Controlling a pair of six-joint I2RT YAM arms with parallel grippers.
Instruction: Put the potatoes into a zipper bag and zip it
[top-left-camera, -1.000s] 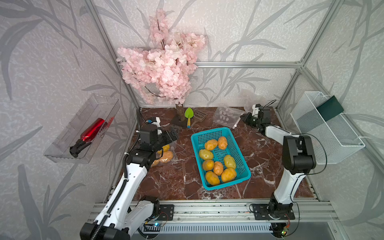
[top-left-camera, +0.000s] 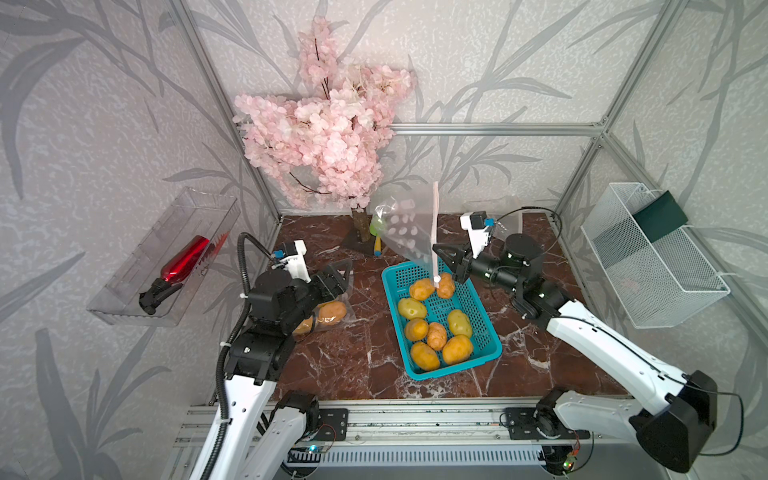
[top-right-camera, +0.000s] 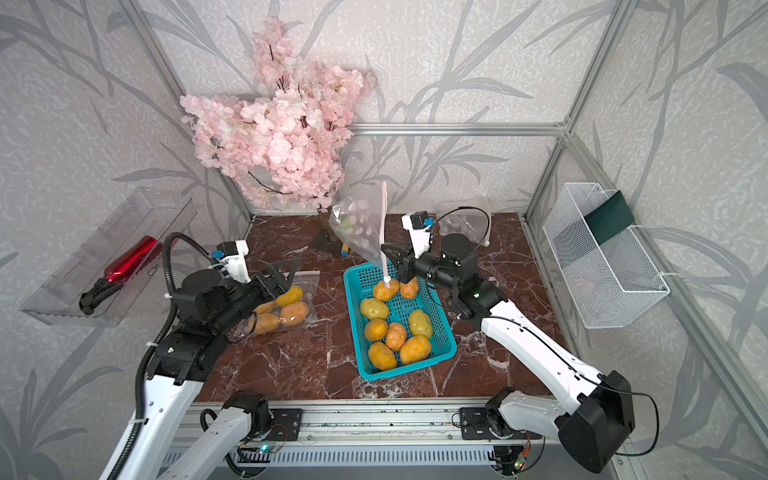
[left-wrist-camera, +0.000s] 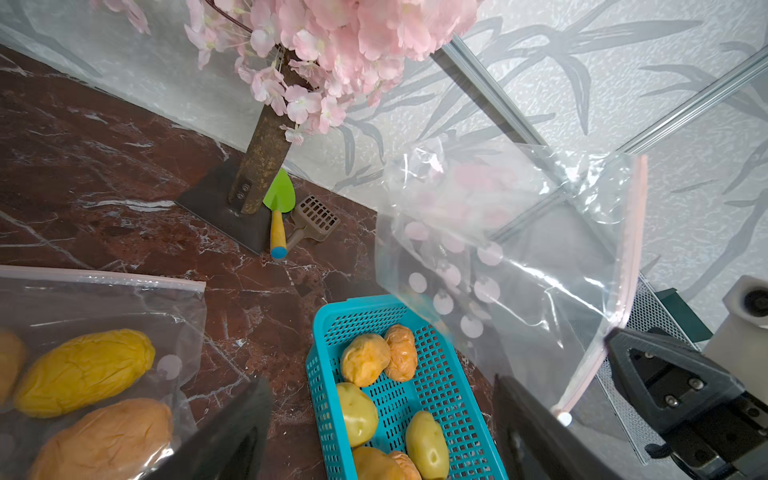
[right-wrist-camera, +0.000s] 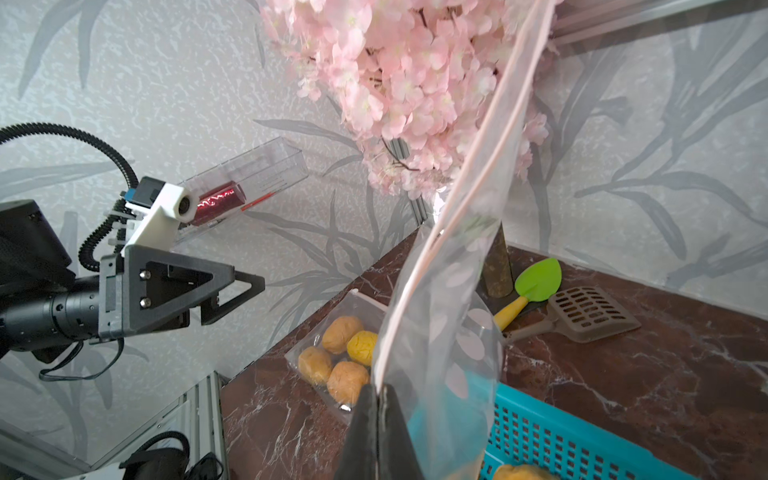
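Note:
An empty zipper bag (left-wrist-camera: 504, 256) hangs upright over the blue basket, its pink zip edge held by my right gripper, which is shut on it. Several potatoes (top-left-camera: 457, 347) lie in the blue basket (top-left-camera: 492, 345). A second zipper bag with several potatoes (left-wrist-camera: 94, 376) lies on the counter at left. My left gripper (top-right-camera: 276, 276) is above that filled bag, with nothing seen between its fingers, which are apart and blurred in the left wrist view.
A flower tree (top-left-camera: 360, 228), a green trowel (right-wrist-camera: 536, 280) and a slotted scoop (right-wrist-camera: 592, 312) stand or lie at the back. Wire holder (top-left-camera: 648, 280) and clear bin (top-left-camera: 112, 308) hang on the side walls. The counter's front is partly clear.
My right gripper has lifted the empty bag from the back right and carried it leftward over the basket. The left arm has shifted a little.

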